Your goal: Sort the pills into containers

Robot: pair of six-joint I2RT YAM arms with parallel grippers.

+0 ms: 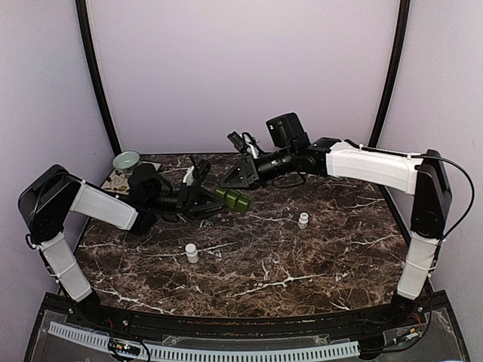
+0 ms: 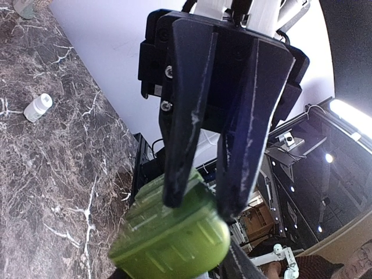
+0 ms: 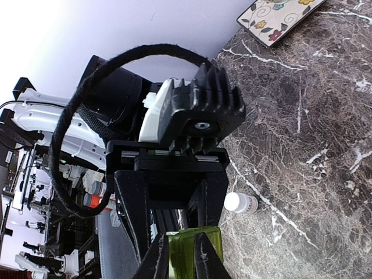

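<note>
A green, ribbed container [image 1: 238,200] is held in the air over the middle of the table. From above and behind, my right gripper [image 1: 235,179] is shut on it; its fingers [image 2: 185,145] press on the container's upper edge in the left wrist view. My left gripper [image 1: 213,202] is at the container's left end, part open, its fingers [image 3: 132,212] spread wider around the green body [image 3: 210,235] in the right wrist view. Whether they touch it I cannot tell. A white bottle [image 1: 192,254] stands front left, another white bottle [image 1: 303,220] to the right.
A pale green bowl [image 1: 126,160] and a flower-patterned tray [image 3: 273,26] occupy the table's back left corner. The front and right of the marble table [image 1: 302,279] are mostly bare. Walls enclose the back and sides.
</note>
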